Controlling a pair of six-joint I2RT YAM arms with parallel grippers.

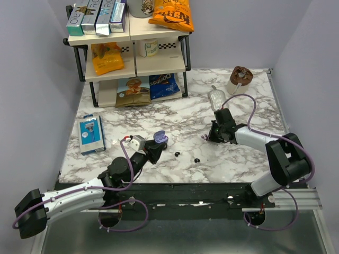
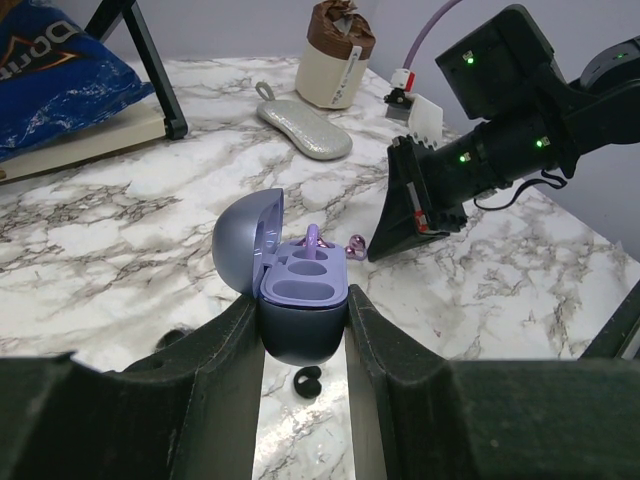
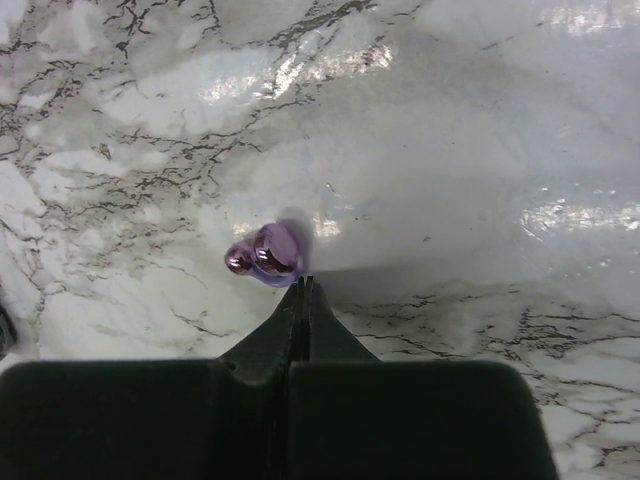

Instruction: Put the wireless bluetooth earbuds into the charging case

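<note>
My left gripper is shut on the purple charging case [image 2: 303,290], which it holds above the table with the lid up. One recess at its back seems to have a purple piece standing in it; the front recesses look empty. A glossy purple earbud [image 3: 277,248] lies on the marble. The tips of my right gripper are together with nothing between them, and the earbud lies just past them, slightly left. In the left wrist view the same earbud [image 2: 356,247] shows beside the right gripper's tip.
Black ear tips [image 1: 197,160] lie on the front middle of the table. A grey pouch [image 1: 217,98] and a brown-topped canister [image 1: 239,80] stand behind the right arm. A blue box [image 1: 91,134] lies at the left, a shelf [image 1: 135,69] at the back.
</note>
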